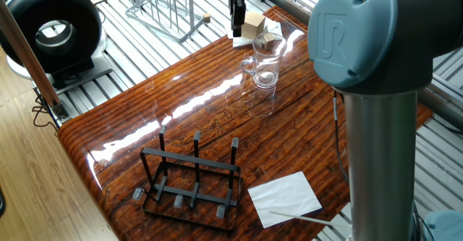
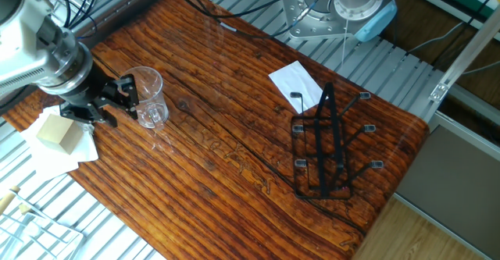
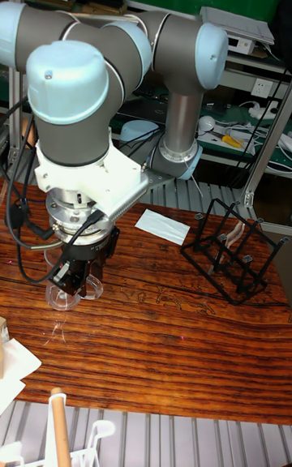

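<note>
A clear glass mug [image 1: 267, 60] with a handle stands upright on the glossy wooden table [image 2: 226, 147], towards its far end in exterior view 1. My black gripper [image 2: 123, 115] hangs above the table close beside the mug [image 2: 150, 96] in exterior view 2, its two fingers spread with nothing visible between them. From exterior view 3 the gripper partly covers the mug [image 3: 62, 298], so whether they touch is hard to tell. A black wire rack [image 1: 192, 176] with several upright prongs rests near the opposite end of the table.
A wooden block [image 2: 60, 133] sits on white paper at the table edge, near the gripper. One white sheet [image 1: 284, 199] lies beside the rack. Bare wood separates mug and rack. Beyond the table stands a white wire rack [image 1: 168, 9].
</note>
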